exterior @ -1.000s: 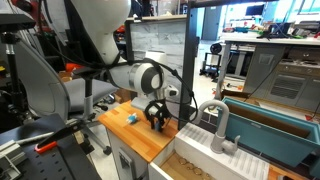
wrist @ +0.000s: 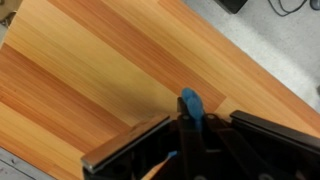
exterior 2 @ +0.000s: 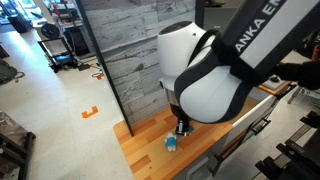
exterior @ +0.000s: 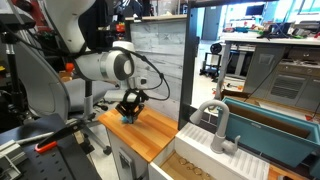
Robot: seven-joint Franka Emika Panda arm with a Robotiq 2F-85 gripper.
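In the wrist view, my gripper is shut with a narrow light-blue thing between its dark fingers. From the first exterior view, the gripper appears low over the left part of the wooden counter, close to a blue object. In the second exterior view, a light-blue and whitish object shows just below and left of the gripper. The lower part of what I hold is hidden by the fingers, and its full shape cannot be made out.
A sink basin and grey faucet are right of the wooden counter. Beyond them stands a teal bin. A grey plank-pattern wall closes off the counter's back. Much of the wood around the gripper looks bare.
My arm has swung left along the counter, from near the faucet side to beside the blue object.
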